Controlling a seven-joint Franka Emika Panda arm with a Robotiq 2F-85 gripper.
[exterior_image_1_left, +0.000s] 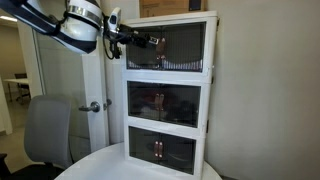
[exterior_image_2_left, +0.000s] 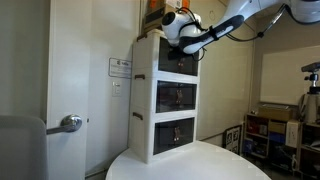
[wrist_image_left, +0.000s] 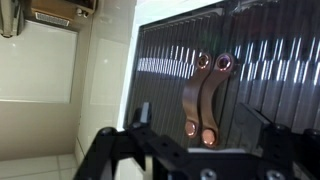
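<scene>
A white cabinet stands on the table with three stacked sections, each with a pair of dark ribbed doors. Two brown leather-like handles, the left handle and the right handle, hang side by side at the seam of the top doors. My gripper is in front of these top doors, its dark fingers apart at the bottom of the wrist view. The handles show in the gap between them, and I cannot tell whether either finger touches one. Exterior view 1 has the gripper at the top section.
Atop the cabinet sits a cardboard box. The white round table has free room in front. Left of the cabinet are a grey chair and a door with a metal handle.
</scene>
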